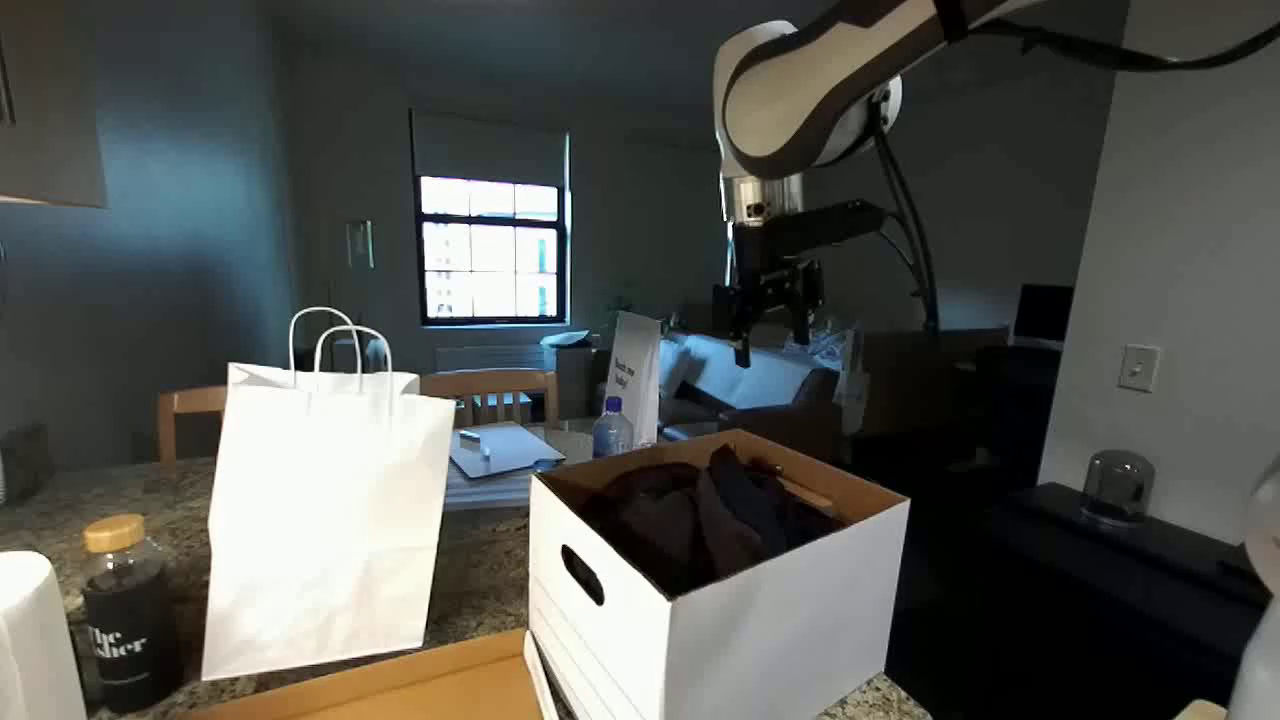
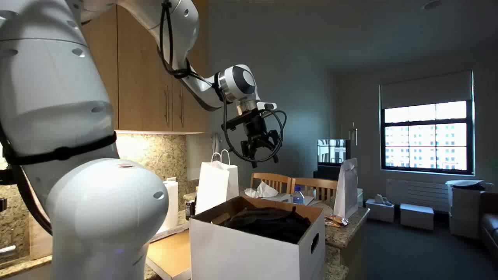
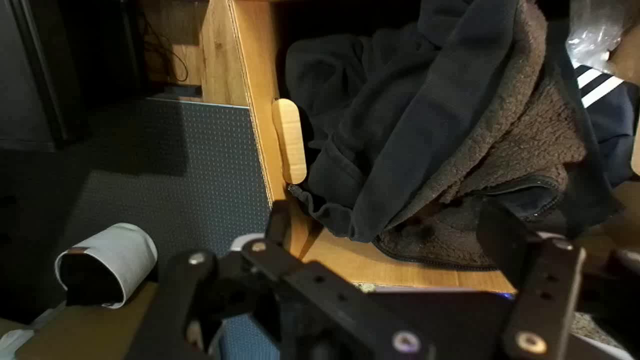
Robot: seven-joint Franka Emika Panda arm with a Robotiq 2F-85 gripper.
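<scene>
My gripper (image 1: 774, 342) hangs in the air above the white cardboard box (image 1: 780, 636), its fingers wide apart and empty. Dark clothing (image 1: 708, 510) is heaped inside the box. From the wrist, a dark jacket (image 3: 414, 120) with brown fleece lining (image 3: 516, 138) fills much of the box. A dark garment with white stripes (image 3: 612, 135) lies at its right side. The two fingers (image 3: 279, 223) frame the box's near wall from above, clear of the cloth. In the second exterior view the gripper (image 2: 265, 163) is above and behind the box's opening.
A white paper bag (image 1: 330, 528), a dark bottle (image 1: 130, 624) and a cardboard lid (image 1: 420, 690) share the counter with the box. Behind are a water bottle (image 1: 613, 428) and an upright white bag (image 2: 346, 189). Open air surrounds the gripper.
</scene>
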